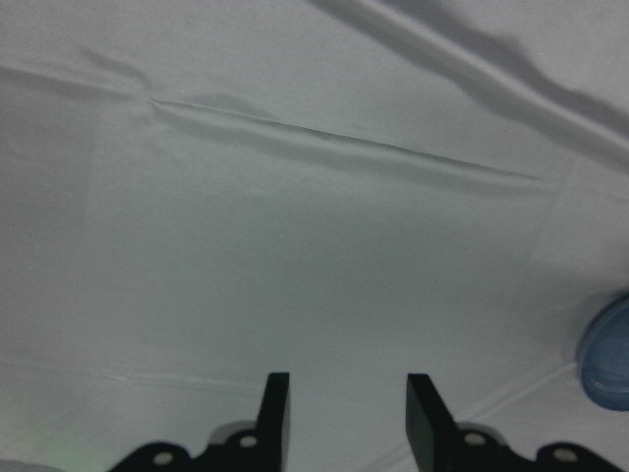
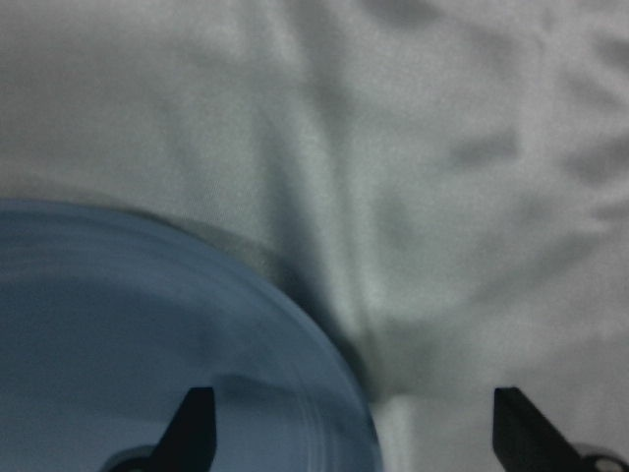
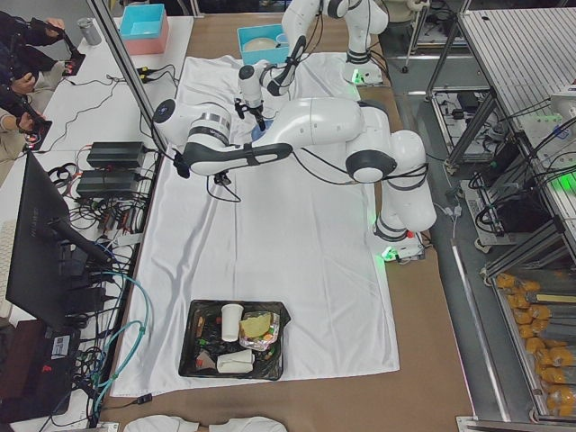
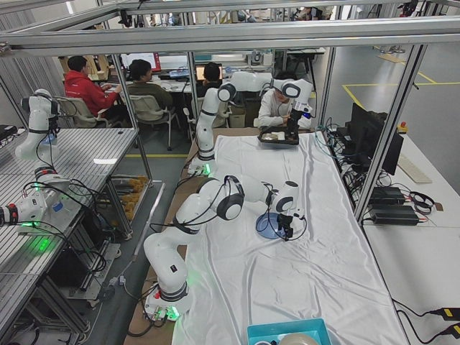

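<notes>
A blue round plate (image 4: 266,226) lies on the white cloth, partly hidden by the right arm; in the right wrist view its rim (image 2: 246,280) crosses between the fingertips of my open right gripper. Whether the fingers touch it I cannot tell. My left gripper is open over bare cloth, nothing between its fingers; the plate's edge (image 1: 607,364) shows at the right of that view.
A black tray (image 3: 189,360) with cups and food packaging sits at the cloth's end on the left arm's side. A turquoise bin (image 4: 255,333) stands at the other end. Much cloth between them is clear. Monitors and cables line one side.
</notes>
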